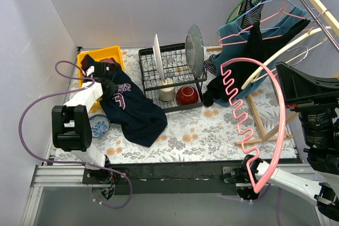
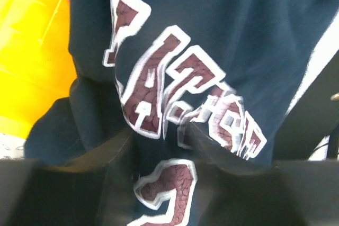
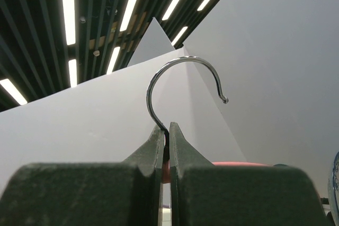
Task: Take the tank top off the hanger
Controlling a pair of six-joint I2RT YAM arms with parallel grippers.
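Note:
The navy tank top (image 1: pixel 135 115) with lettering lies spread from the yellow basket (image 1: pixel 111 51) onto the table. My left gripper (image 1: pixel 103 80) is down over its upper part; in the left wrist view the blurred fingers are at the printed cloth, and whether they have closed on it is unclear. My right gripper is shut on a pink hanger (image 1: pixel 280 109) by the base of its metal hook (image 3: pixel 185 59); the hanger hangs with no garment on it at the table's right side.
A black dish rack (image 1: pixel 148 101) with plates, a cup and a red bowl (image 1: pixel 187 95) stands centrally. A blue patterned bowl (image 1: pixel 99 126) sits beside the tank top. A wooden clothes rack (image 1: pixel 312 1) with hung garments fills the right. The front table strip is fairly clear.

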